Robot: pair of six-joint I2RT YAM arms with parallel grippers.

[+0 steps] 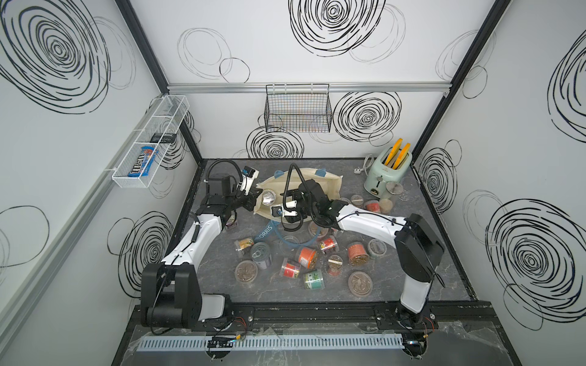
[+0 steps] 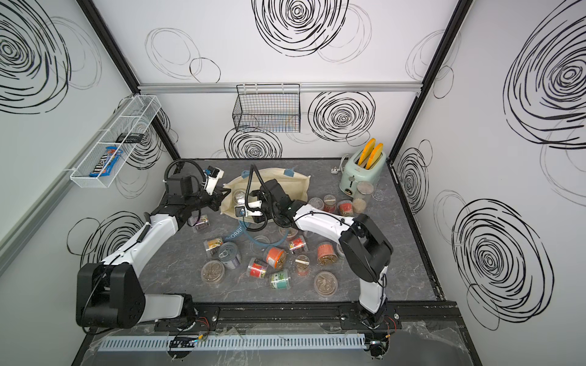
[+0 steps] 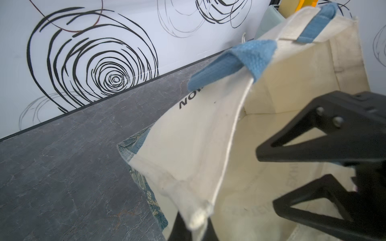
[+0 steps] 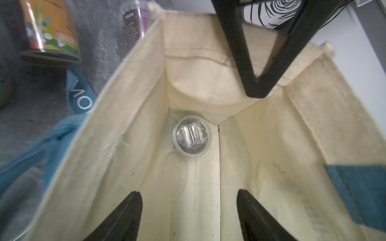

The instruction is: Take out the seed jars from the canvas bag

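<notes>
The cream canvas bag [image 1: 332, 189] with blue straps sits at the back middle. A clear jar with a silvery packet [image 4: 192, 135] lies on its bottom at the left end. My left gripper [image 1: 253, 198] is at the bag's left end, shut on the rim, as the left wrist view shows pinched fabric [image 3: 193, 210]. My right gripper is inside the bag opening above the jar, fingers apart with nothing between them.
Many seed jars, such as an orange one [image 1: 306, 256], are spread over the grey table in front and right of the bag. A mint toaster [image 1: 381, 180] stands back right. Wire baskets hang on the walls.
</notes>
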